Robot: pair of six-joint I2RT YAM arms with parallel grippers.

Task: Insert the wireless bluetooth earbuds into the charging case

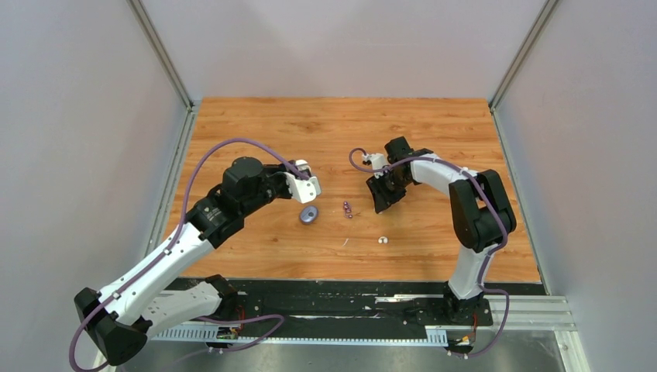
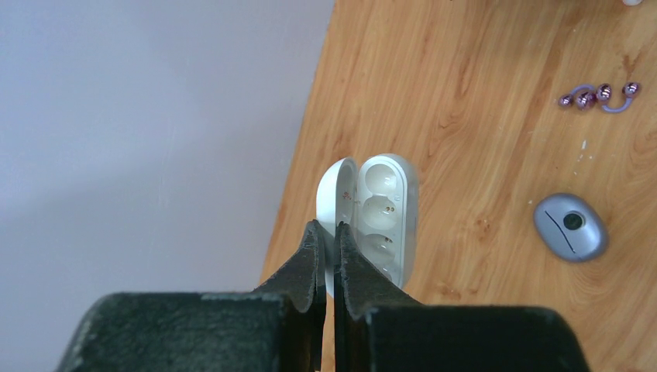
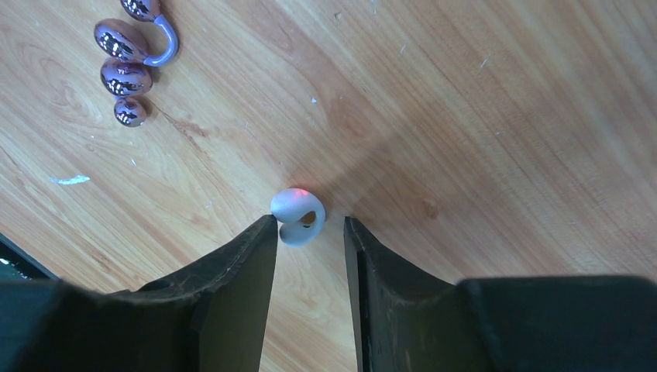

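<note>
The white charging case (image 2: 380, 213) stands open in the left wrist view, lid (image 2: 338, 186) on the left and hollow wells facing up. My left gripper is shut at the case's lid side; white shows in the narrow slit between its fingers, but I cannot tell whether it grips the lid. A white earbud (image 3: 298, 205) with a small red glow lies on the table between my right gripper's fingertips, beside the left one. The right gripper is part open, low over the table. A second white earbud (image 1: 383, 240) lies nearer the front edge.
A grey oval object (image 1: 308, 215) and a purple beaded item (image 1: 348, 209) lie between the arms. A thin white sliver (image 1: 345, 242) lies toward the front. The far side of the wooden table (image 1: 333, 116) is bare.
</note>
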